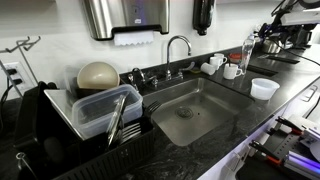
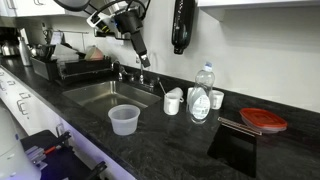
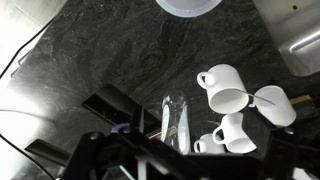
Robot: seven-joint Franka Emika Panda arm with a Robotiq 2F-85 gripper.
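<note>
My gripper (image 2: 138, 55) hangs high above the counter, near the upper left of exterior view 2, open and holding nothing. From the wrist view, my gripper looks down on a clear bottle (image 3: 175, 120) and several white mugs (image 3: 228, 88). One mug has a spoon-like handle sticking out of it. A translucent white bowl (image 2: 125, 119) stands on the counter beside the sink, well below the gripper. The bottle (image 2: 201, 95) is upright, to the right of the mugs.
The steel sink (image 1: 190, 112) lies beside a black dish rack (image 1: 110, 148) holding a clear tub (image 1: 105, 110) and a tan bowl (image 1: 98, 76). A clear container with a red lid (image 2: 263, 120) and a dark flat pad (image 2: 233, 150) lie right of the bottle. The counter's front stretch is bare.
</note>
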